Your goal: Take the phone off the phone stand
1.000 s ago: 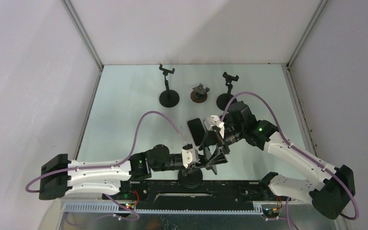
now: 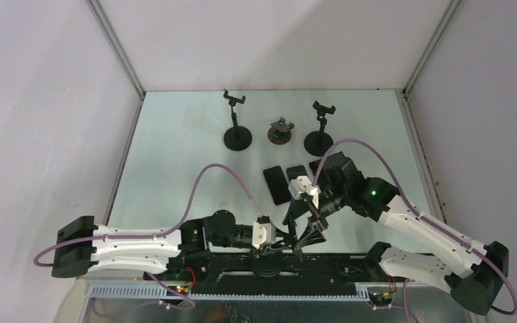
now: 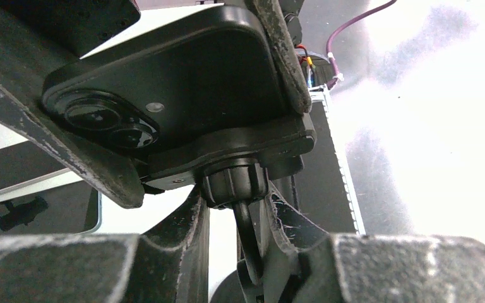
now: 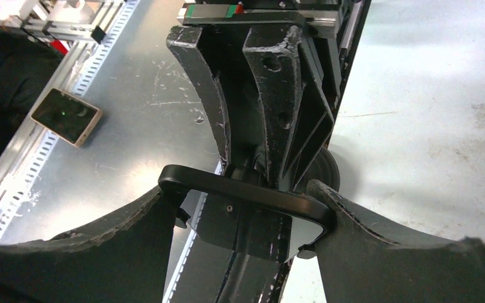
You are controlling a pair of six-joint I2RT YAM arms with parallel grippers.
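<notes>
A black phone (image 3: 183,82) sits in the cradle (image 3: 233,148) of a black stand; its camera side shows in the left wrist view. My left gripper is shut on the stand's round joint, just below the cradle. Across the phone's width, my right gripper is shut on its two side edges, with the phone's end edge facing the right wrist camera. From above, both grippers meet near the table's front edge and largely cover the phone. Below them shows the stand's round base (image 2: 267,266).
Toward the back stand a tall black stand (image 2: 237,134), a low stand (image 2: 279,134) and another tall stand (image 2: 319,141), all empty. Several phones lie mid-table, one a dark phone (image 2: 277,185) beside my right arm. Free table lies to the left.
Both grippers have shifted slightly toward the front edge, and the stand's base has moved the same way. The right gripper and wrist are also a little farther right than a second ago.
</notes>
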